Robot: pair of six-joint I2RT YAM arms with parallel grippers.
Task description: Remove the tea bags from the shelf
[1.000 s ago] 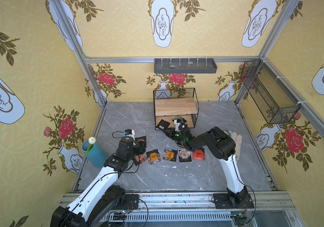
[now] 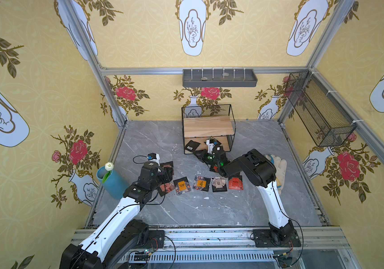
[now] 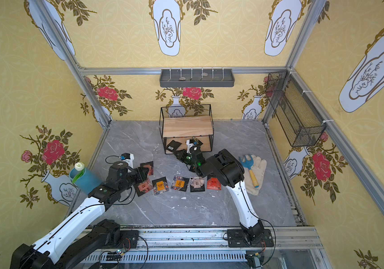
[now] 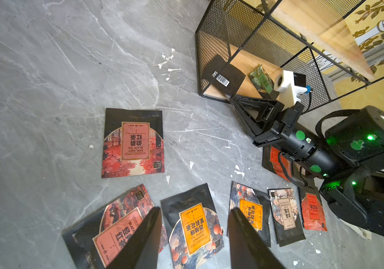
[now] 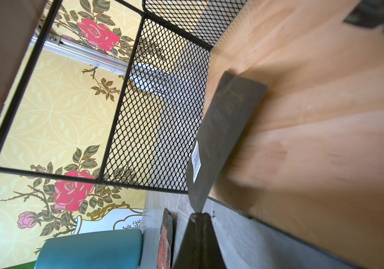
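The wire shelf [image 2: 207, 126] has a black tea bag [image 4: 223, 78] at the front of its lower wooden board, and a green-printed tea bag [image 4: 262, 80] farther along it. My right gripper is at the board's front edge, its shut fingertips pinching the black bag's corner. My left gripper is held over the table at the left, fingers apart and empty, above several tea bags such as the Earl Grey packet [image 4: 133, 142] and the jasmine packet [image 4: 194, 228].
A blue vase [image 2: 114, 183] with a flower stands at the left, a glove [image 3: 256, 183] with a blue-headed tool at the right. A mesh basket [image 2: 317, 107] hangs on the right wall. The table's back left is clear.
My right gripper has shifted very slightly at the shelf's front over the last second. The left arm has not visibly moved.
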